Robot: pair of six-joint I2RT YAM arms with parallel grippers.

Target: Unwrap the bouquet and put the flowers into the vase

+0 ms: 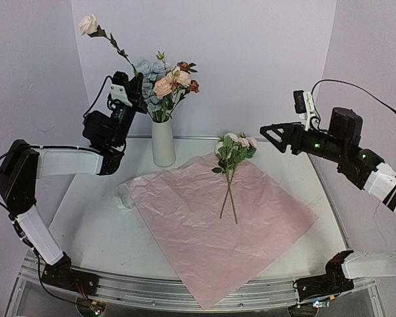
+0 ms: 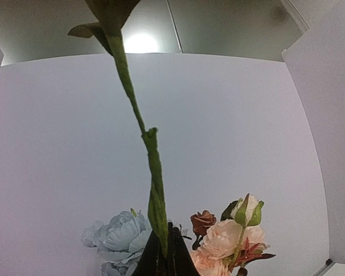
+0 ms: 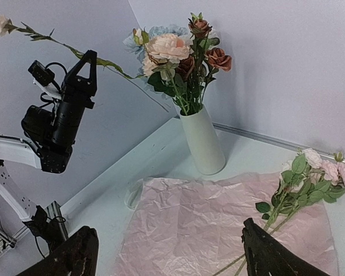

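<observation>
A long-stemmed white rose (image 1: 88, 24) leans up and left, its stem (image 2: 155, 190) pinched where my left gripper is shut on it. That gripper is raised left of the bouquet. In the right wrist view the lower stem (image 3: 144, 91) slants down toward the vase and ends outside its mouth. The white vase (image 1: 163, 143) stands upright at the back, holding blue, peach and rust-coloured flowers (image 1: 173, 82). Several pale pink roses (image 1: 235, 149) lie on pink paper with crossed stems. My right gripper stands open and empty, its fingers (image 3: 264, 250) wide apart.
The pink paper (image 1: 204, 224) covers the middle of the white table and hangs over its front edge. A clear roll-like object (image 1: 123, 196) lies at the paper's left corner. Bare table (image 1: 86, 224) shows on the left. Walls enclose the back and sides.
</observation>
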